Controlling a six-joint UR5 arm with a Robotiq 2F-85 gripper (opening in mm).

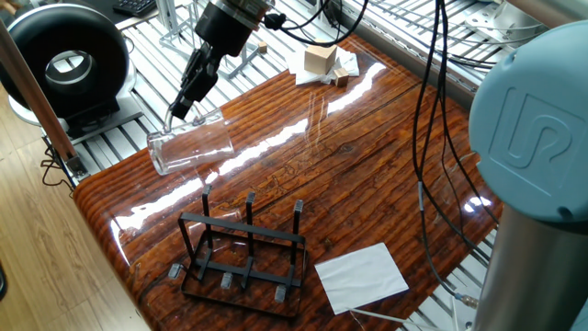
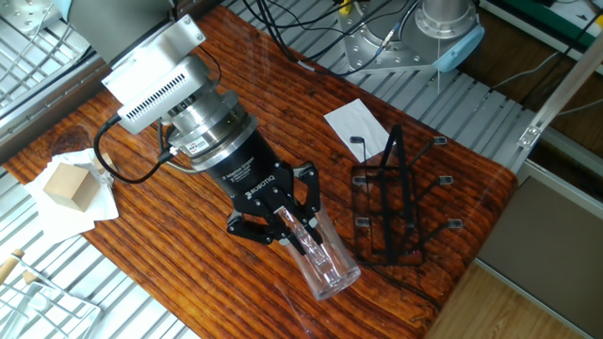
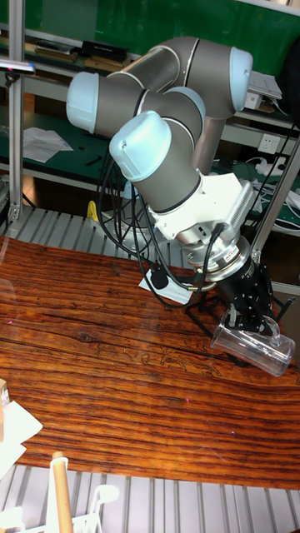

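A clear glass mug (image 1: 191,145) lies on its side in the air over the far left of the table, its handle up toward my gripper (image 1: 177,112). In the second exterior view the fingers of the gripper (image 2: 300,237) close around the handle side of the glass mug (image 2: 330,268). The third exterior view shows the mug (image 3: 257,347) tilted sideways below the gripper (image 3: 251,321). On the table stands a black metal rack (image 1: 243,257) with several upright prongs, empty and apart from the mug.
A white sheet (image 1: 362,278) lies beside the rack. Wooden blocks (image 1: 320,59) rest on white paper at the table's far edge. Black cables (image 1: 430,138) hang down near the arm. The middle of the table is clear.
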